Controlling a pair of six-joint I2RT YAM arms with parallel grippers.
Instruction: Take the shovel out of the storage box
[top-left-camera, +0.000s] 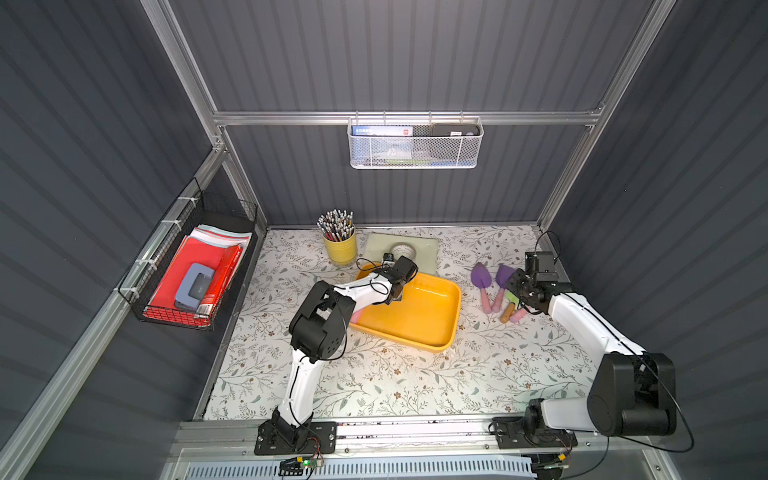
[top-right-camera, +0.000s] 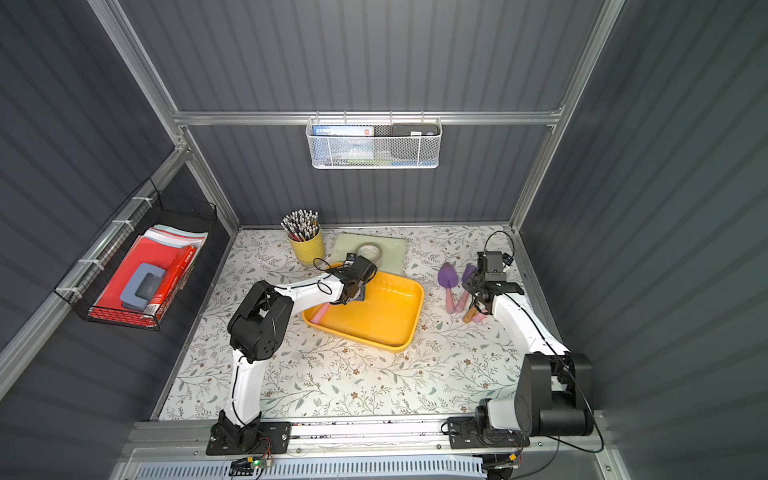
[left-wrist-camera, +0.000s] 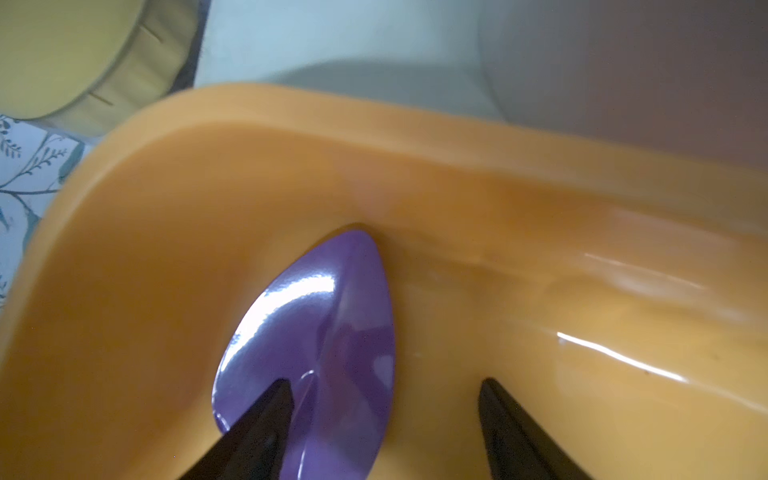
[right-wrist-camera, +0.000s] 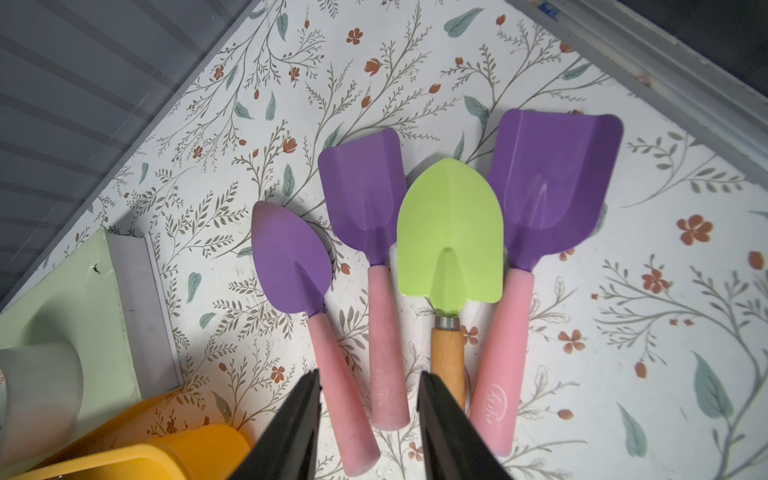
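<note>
One shovel lies in the left part of the orange storage box (top-left-camera: 416, 340); its purple blade (left-wrist-camera: 336, 344) fills the left wrist view and its pink handle (top-right-camera: 319, 313) shows in the top right view. My left gripper stands open over that blade, nothing between its fingers. On the table at the right lie more shovels: a pointed purple one (right-wrist-camera: 292, 260), a narrow square purple one (right-wrist-camera: 366, 196), a green one with a wooden handle (right-wrist-camera: 450, 232) and a wide purple one (right-wrist-camera: 552, 180). Over their handles hovers my right gripper, partly open and empty.
Behind the box are a yellow cup of pencils (top-left-camera: 341, 250) and a pale green case (top-left-camera: 428, 249) with a tape roll (top-left-camera: 404, 251) on it. A black wire basket (top-left-camera: 180, 317) hangs at the left. The front table is clear.
</note>
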